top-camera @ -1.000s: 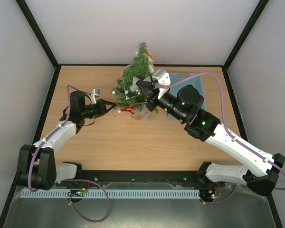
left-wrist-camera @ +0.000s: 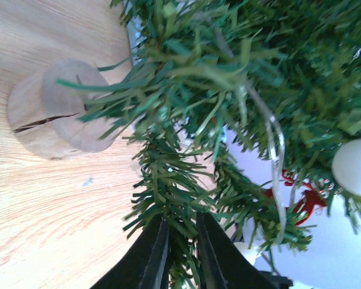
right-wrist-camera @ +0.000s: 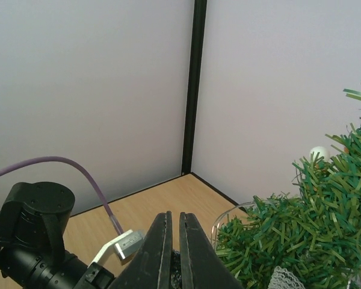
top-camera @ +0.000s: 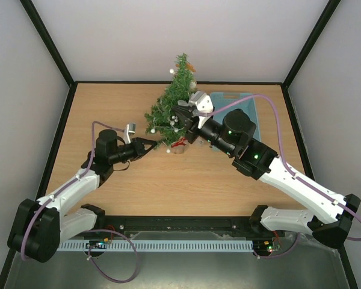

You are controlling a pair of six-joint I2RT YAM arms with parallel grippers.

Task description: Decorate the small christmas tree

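The small green Christmas tree stands upright at the table's back middle, bearing white balls and a red ornament. At its lower left is my left gripper. In the left wrist view, the fingers stand part open, with a lower tree branch seen in the gap; whether they touch it I cannot tell. A white ball hangs at the right there. My right gripper is shut at the tree's right side, no ornament visible in it. The tree fills that view's lower right.
A blue bin stands behind the right arm, at the tree's right. Inside the left wrist view, a round wooden block shows beside the branches. The front of the table is clear.
My left gripper has moved right and toward the table's front. The tree has turned, its red ornament shifting right and its silvery bow passing out of clear sight. The right arm has barely moved.
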